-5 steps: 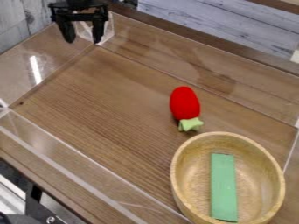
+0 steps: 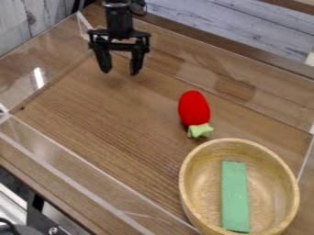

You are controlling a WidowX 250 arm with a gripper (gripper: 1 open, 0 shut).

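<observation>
My black gripper (image 2: 119,50) hangs over the back left of the wooden table, its fingers pointing down and spread open. A red oval object (image 2: 193,108) with a light green tip (image 2: 200,130) lies right of centre, apart from the gripper. At the front right stands a round beige bowl (image 2: 196,195) with a flat green block (image 2: 234,195) inside it.
The wooden table (image 2: 98,138) is clear across its middle and left. Pale boards (image 2: 245,27) border it at the back, and a grey weathered surface runs along the upper left.
My gripper has moved right and toward the front from the far back-left corner. The red object, bowl and green block are unchanged.
</observation>
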